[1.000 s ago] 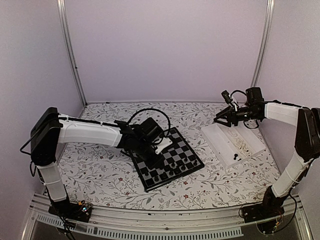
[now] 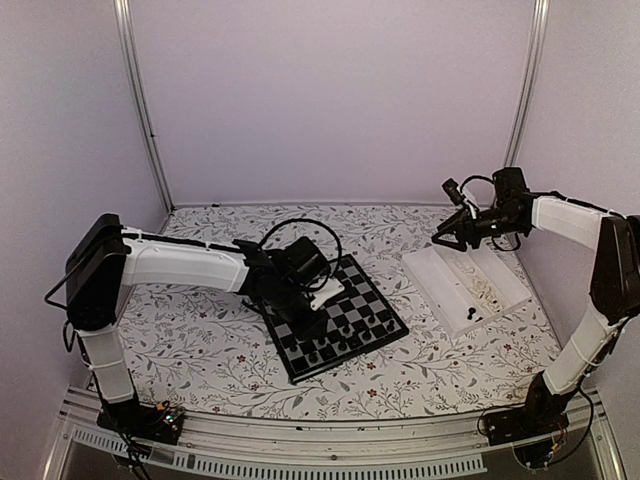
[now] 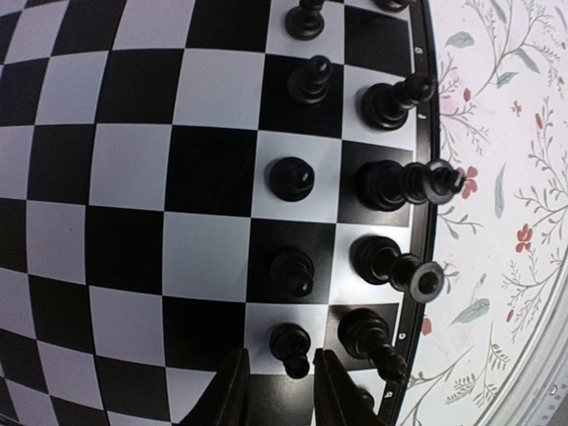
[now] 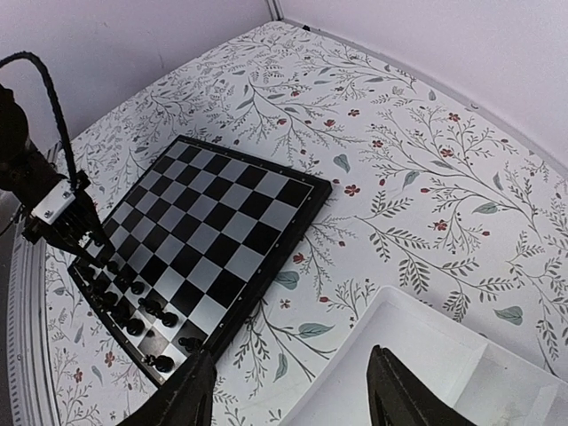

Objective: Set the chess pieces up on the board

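Black chess pieces line two rows along one edge of the checkered board [image 2: 370, 300]. In the left wrist view my left gripper has its fingers apart, with a black pawn [image 3: 288, 342] at their tips; contact is unclear. Other black pawns [image 3: 291, 177] and taller pieces [image 3: 380, 185] stand beside it. My right gripper [image 2: 450, 240] is open above the white tray [image 2: 440, 280] at the right, nothing between its fingers. The tray holds pale pieces [image 2: 475, 282] and a small black piece [image 2: 470, 313].
The floral tabletop [image 2: 200, 350] is clear left of and in front of the board. The tray sits just right of the board; walls bound the back and sides.
My left arm has shifted slightly around the same spot over the board. The right gripper has moved very slightly; the pieces look unchanged.
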